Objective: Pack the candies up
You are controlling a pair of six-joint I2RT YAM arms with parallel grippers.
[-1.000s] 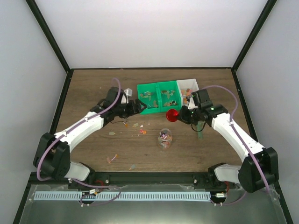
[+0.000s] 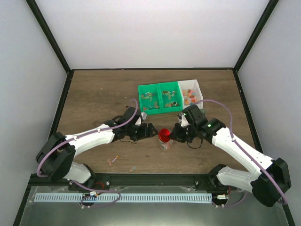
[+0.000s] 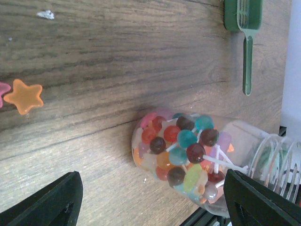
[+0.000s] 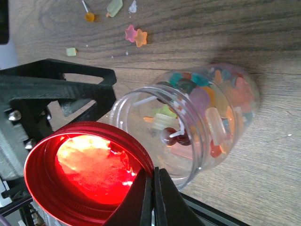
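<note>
A clear jar of mixed candies (image 2: 165, 145) (image 4: 221, 117) stands on the table between my grippers, its mouth uncovered in the right wrist view. My right gripper (image 2: 171, 134) is shut on the rim of the red lid (image 2: 164, 135) (image 4: 94, 174), which it holds beside and above the jar's mouth. My left gripper (image 2: 153, 130) is open with nothing between its fingers, above and left of the jar; in the left wrist view its two black fingers frame the jar.
Green bins (image 2: 148, 86) and a white bin (image 2: 198, 92) holding candies stand at the back. Loose candies, including an orange star (image 3: 23, 96) and a pink star (image 4: 130, 33), lie on the table. A green utensil (image 3: 247, 66) lies to the right of the jar.
My right gripper has moved left and toward the front with the red lid, over to the jar. My left gripper has come right and toward the front, closer to the jar.
</note>
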